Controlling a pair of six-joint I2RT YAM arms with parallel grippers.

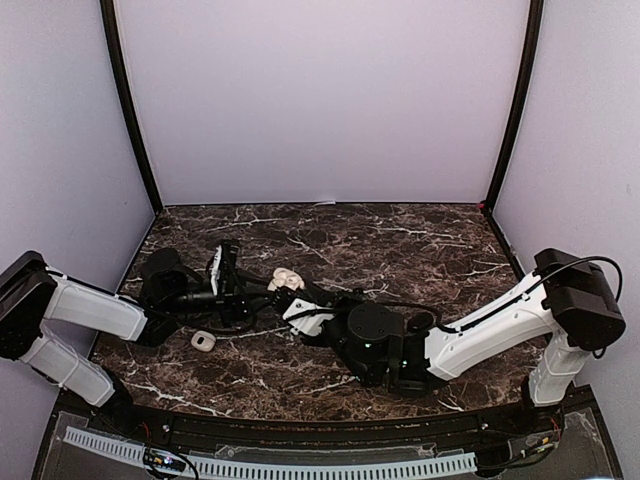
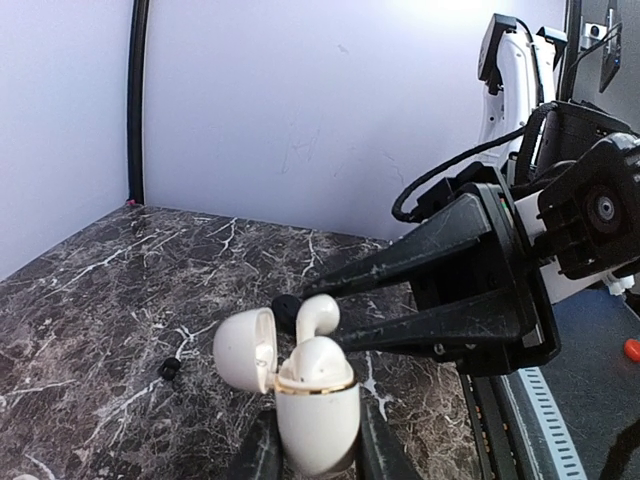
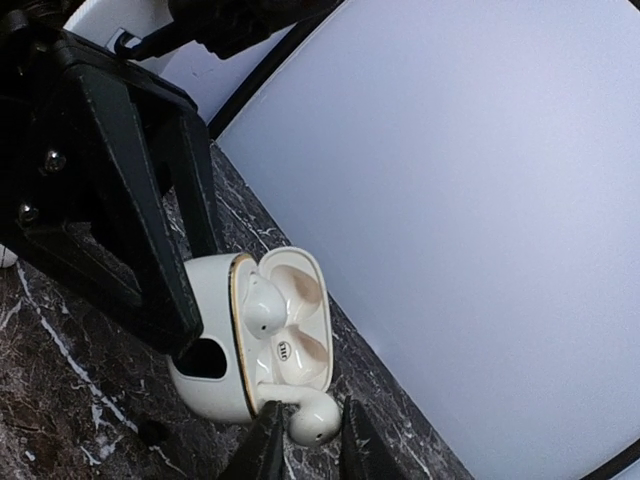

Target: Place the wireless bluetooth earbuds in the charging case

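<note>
My left gripper is shut on the white charging case (image 2: 318, 425), whose lid (image 2: 243, 350) stands open. One earbud (image 3: 264, 305) sits in the case, its rounded head showing. The other earbud (image 3: 315, 420) is between the fingertips of my right gripper, which is shut on it. Its stem points to the empty side of the case, and its head stands well above the rim. In the left wrist view that earbud (image 2: 319, 314) rises behind the seated one; its stem's lower end is hidden.
A small white object (image 1: 203, 341) lies on the dark marbled table (image 1: 400, 235) near the left arm. A small black piece (image 2: 169, 368) also lies there. The back of the table is clear.
</note>
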